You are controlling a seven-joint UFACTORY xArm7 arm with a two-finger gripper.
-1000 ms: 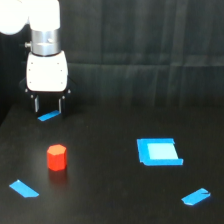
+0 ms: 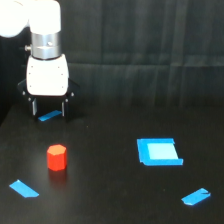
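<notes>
A red block (image 2: pixel 57 157) with a hexagonal outline stands on the dark table, left of the middle. My gripper (image 2: pixel 50 107) hangs at the back left, behind the block and well apart from it. Its dark fingers are spread wide, and nothing shows between them. To the right lies a white square (image 2: pixel 162 151) framed in blue tape, with nothing on it.
Blue tape strips mark the table (image 2: pixel 110 190): one strip (image 2: pixel 49 115) below the gripper, another (image 2: pixel 24 188) at front left, and a third (image 2: pixel 196 197) at front right. Dark curtains (image 2: pixel 140 60) close off the back. The middle of the table is clear.
My gripper hangs slightly further forward than before, its fingers spread wider. The red block and the taped white square have not moved.
</notes>
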